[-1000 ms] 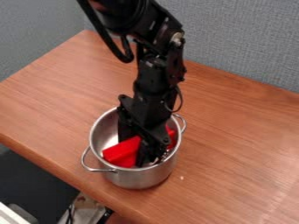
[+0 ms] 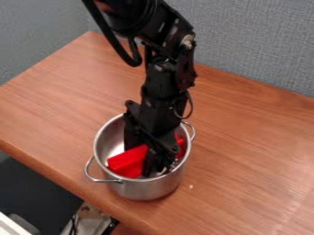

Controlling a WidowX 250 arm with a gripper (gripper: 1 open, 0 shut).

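A steel pot (image 2: pixel 146 187) with two handles stands on the wooden table near its front-left edge. My black gripper (image 2: pixel 154 150) reaches down from the top of the view into the pot. A red object (image 2: pixel 127 160) lies inside the pot, partly behind the gripper, with more red showing to the right of it. The fingertips are dark and mostly hidden, so I cannot tell how far apart they are or whether they hold anything.
The wooden table (image 2: pixel 258 156) is clear to the right and at the back left. A grey wall (image 2: pixel 258 46) stands behind it. Below the front-left edge are a dark area and some cluttered items.
The arm's upper part has shifted very slightly. The pot and red object look the same.
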